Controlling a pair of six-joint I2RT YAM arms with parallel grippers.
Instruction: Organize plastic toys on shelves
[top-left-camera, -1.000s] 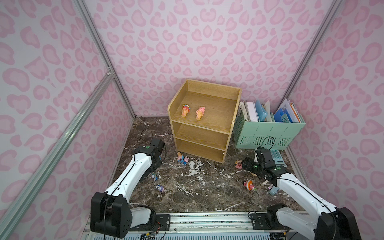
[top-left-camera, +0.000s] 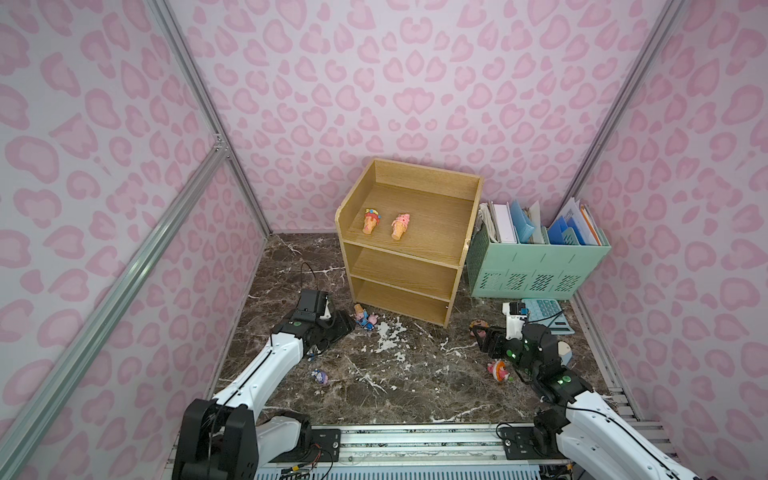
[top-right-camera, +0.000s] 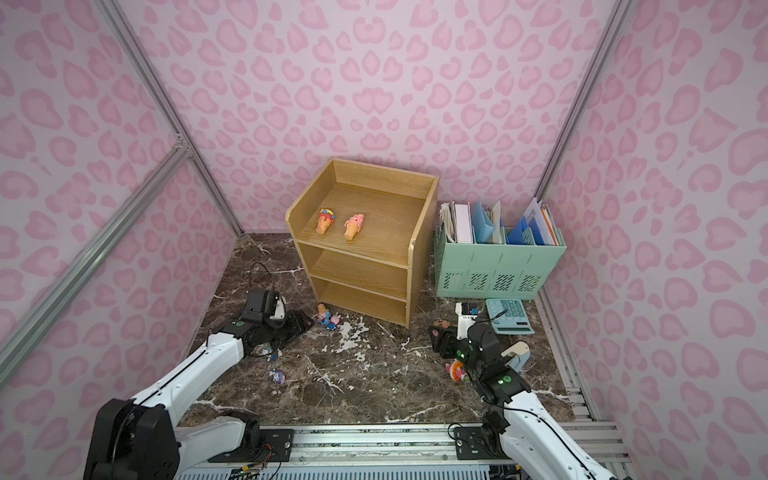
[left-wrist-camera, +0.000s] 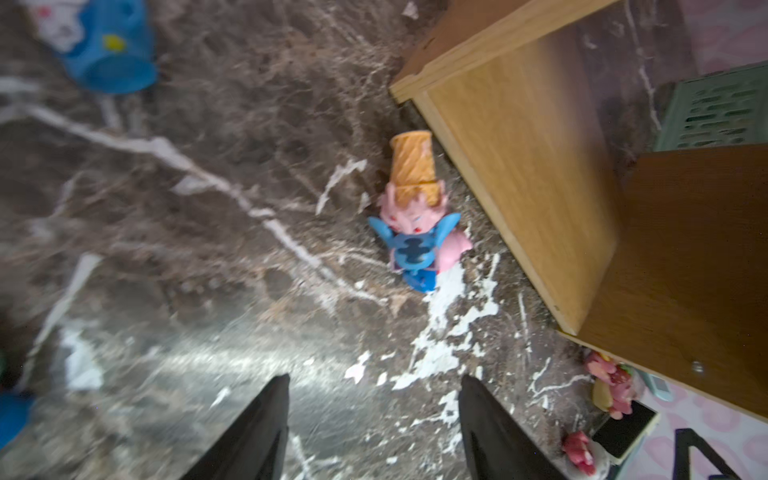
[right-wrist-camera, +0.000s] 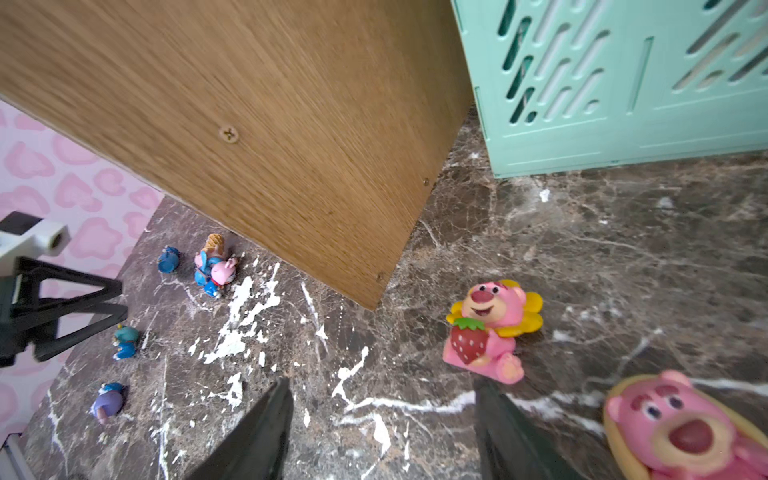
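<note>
Two cone-shaped toys, one with a multicoloured top and one pink, lie on the top of the wooden shelf. A blue-and-pink toy with a cone end lies on the floor beside the shelf's front left corner. To the left of it, my left gripper has its fingers apart and empty. In the right wrist view a pink bear with a strawberry sits ahead of my right gripper, whose parted fingers hold nothing. Another pink bear is cut off at the lower right.
A mint file box stands right of the shelf, with a calculator in front. A purple toy and an orange-and-white toy lie nearer the front. Both lower shelf levels look empty; the middle floor is clear.
My left gripper has swung right, closer to the blue-and-pink toy. My right gripper has shifted slightly left and its arm has turned. The toys appear unmoved.
</note>
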